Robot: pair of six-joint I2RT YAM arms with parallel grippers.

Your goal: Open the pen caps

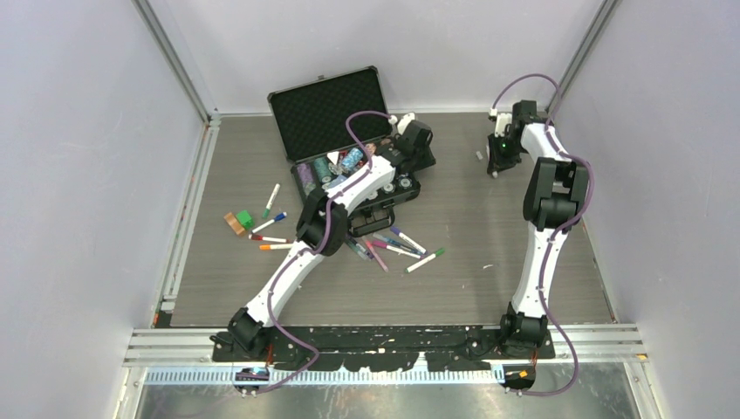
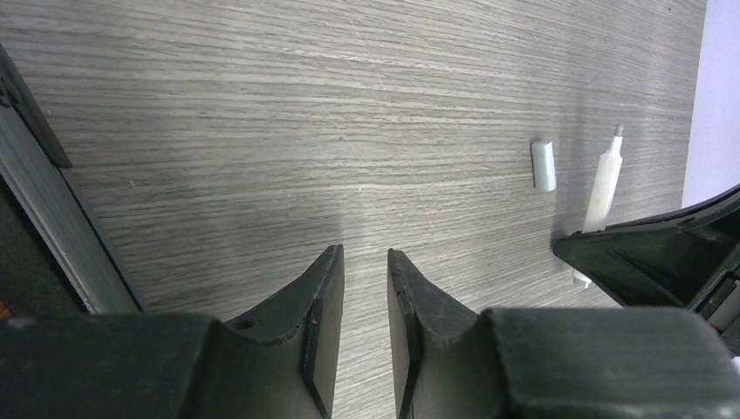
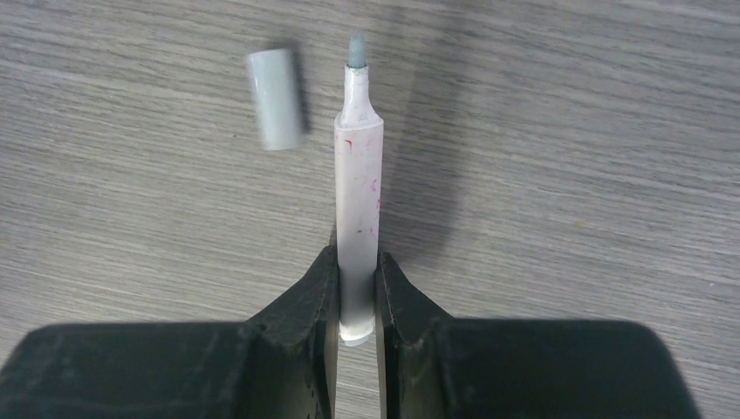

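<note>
My right gripper is shut on a white marker (image 3: 357, 192) with its pale grey tip bare, at the back right of the table in the top view. A loose light cap (image 3: 276, 98) lies beside it, also visible in the top view (image 1: 479, 155). My left gripper hangs over bare table just right of the case, part open, with nothing between its fingers. Several capped markers (image 1: 421, 259) lie scattered at the front and left of the case.
The open black case (image 1: 325, 106) with poker chips stands at the back centre. An orange block (image 1: 234, 223) and green block (image 1: 245, 219) lie at the left. The table (image 1: 462, 227) is mostly clear at the right.
</note>
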